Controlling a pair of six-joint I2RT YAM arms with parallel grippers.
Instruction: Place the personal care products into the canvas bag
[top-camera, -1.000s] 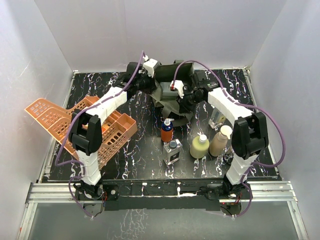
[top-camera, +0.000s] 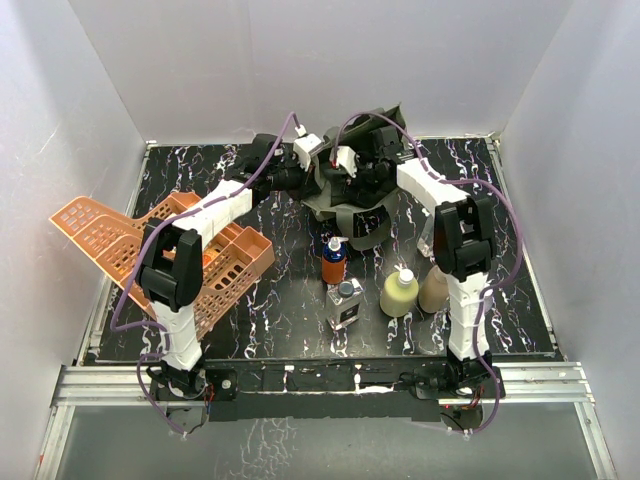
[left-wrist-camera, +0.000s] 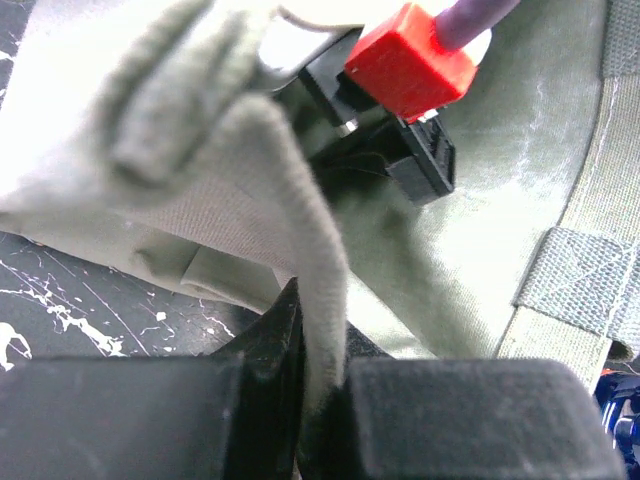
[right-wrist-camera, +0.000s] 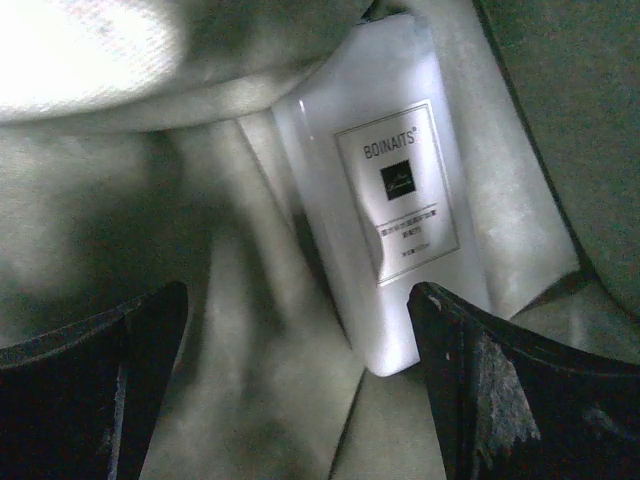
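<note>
The olive canvas bag (top-camera: 362, 225) stands at the back centre. My left gripper (top-camera: 310, 178) is shut on the bag's near-left fabric edge (left-wrist-camera: 320, 300). My right gripper (top-camera: 350, 180) reaches into the bag, open, above a pale product (right-wrist-camera: 400, 260) with a BOINAITS label lying inside. An orange bottle with blue top (top-camera: 334, 262), a clear dark-capped box bottle (top-camera: 344, 308), a pale green bottle (top-camera: 398, 294) and a beige bottle (top-camera: 433, 292) stand in front of the bag, partly behind the right arm for the beige one.
An orange plastic basket (top-camera: 245, 260) with its lid open occupies the left of the marble-patterned mat (top-camera: 275, 330). Walls enclose the back and both sides. The mat's front middle, left of the clear bottle, is free.
My right gripper has moved from the bag's front edge up and back into it, its arm swinging left. My left gripper has shifted slightly rightward and down in the top view with the fabric.
</note>
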